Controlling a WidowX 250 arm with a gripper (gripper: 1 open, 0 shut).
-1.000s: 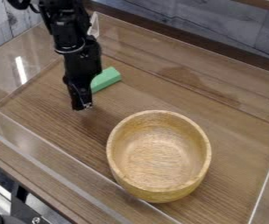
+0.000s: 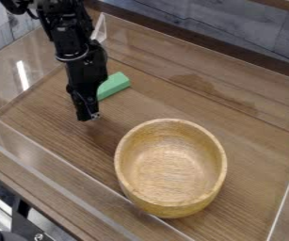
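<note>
My black gripper [image 2: 88, 115] hangs low over the wooden table at the left, its fingertips close to the surface, shut with nothing visible between them. Just behind it and to its right lies a green block [image 2: 114, 87], partly hidden by the arm. A round, light tan bowl [image 2: 172, 191] stands in the front right of the table, apart from the gripper.
The table [image 2: 222, 94] is bare at the back right, while a clear plastic piece stands at the back left, mostly hidden by the arm. A pale wall edge runs along the back. A dark cable loops at the lower left corner, off the wood.
The arm has shifted slightly to the left since one second ago. The green block and the bowl look unmoved.
</note>
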